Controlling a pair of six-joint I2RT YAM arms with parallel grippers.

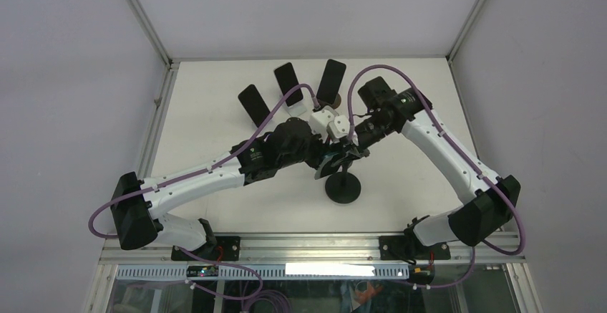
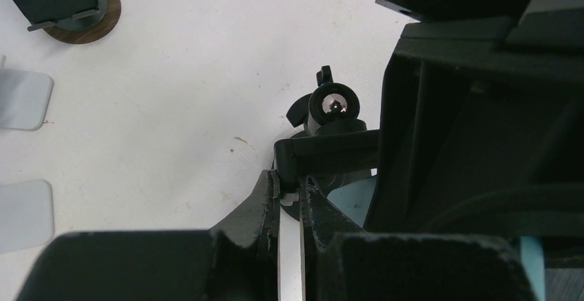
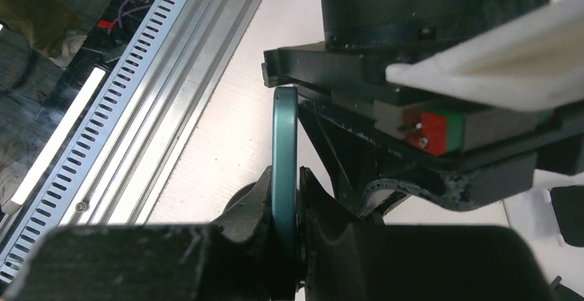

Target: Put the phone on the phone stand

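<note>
Both arms meet over a black phone stand with a round base (image 1: 343,188). In the left wrist view my left gripper is shut on the end of the stand's black holder (image 2: 330,149), beside a ball joint (image 2: 334,105). In the right wrist view my right gripper is shut on a teal-edged phone (image 3: 284,129), seen edge-on. The phone is mostly hidden by the grippers in the top view; whether it touches the holder I cannot tell.
Three other phones on stands (image 1: 253,104) stand at the back. The table's left and front areas are clear around the arms.
</note>
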